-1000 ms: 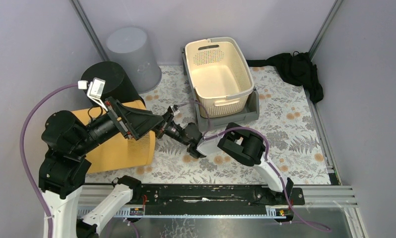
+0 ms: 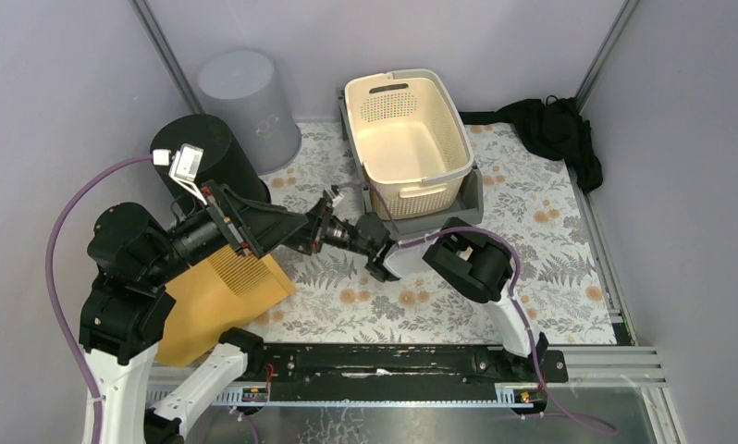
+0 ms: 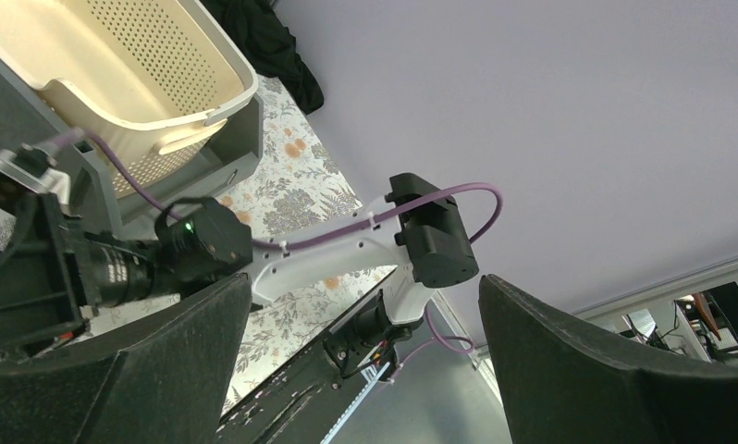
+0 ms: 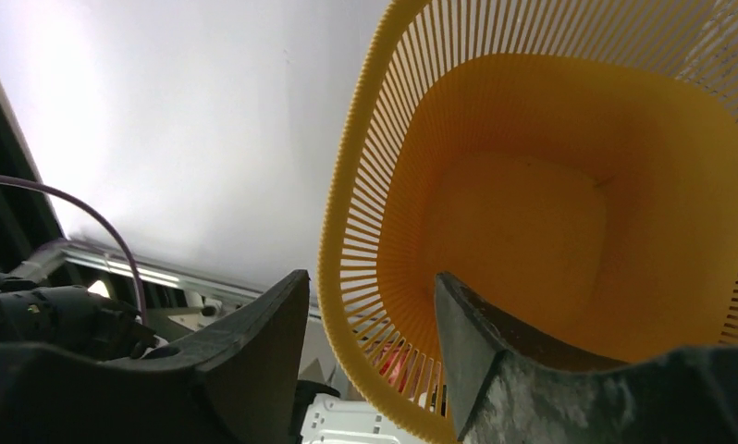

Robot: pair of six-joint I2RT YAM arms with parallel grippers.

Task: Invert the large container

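The large yellow container (image 2: 185,326) lies tipped at the left of the top view, partly hidden under my left arm. Its slotted wall shows there, and the right wrist view looks into its hollow inside, with the thick rim (image 4: 336,208) running down the middle. My right gripper stands open; the rim appears between and beyond its fingers, and I cannot tell whether they touch it. To the right of the container hangs my left gripper, spread wide open with nothing held, in the left wrist view.
A cream basket (image 2: 381,196) sits in a grey crate (image 2: 436,220) at the back. Black (image 2: 222,153) and grey (image 2: 245,76) bins stand at back left; black cloth (image 2: 559,129) lies at back right. My arms are close together; the patterned floor (image 2: 569,268) is clear on the right.
The yellow container has swung toward the front over the last second. Since about a second ago my right arm has shifted slightly up and right in the top view. The left arm barely moved.
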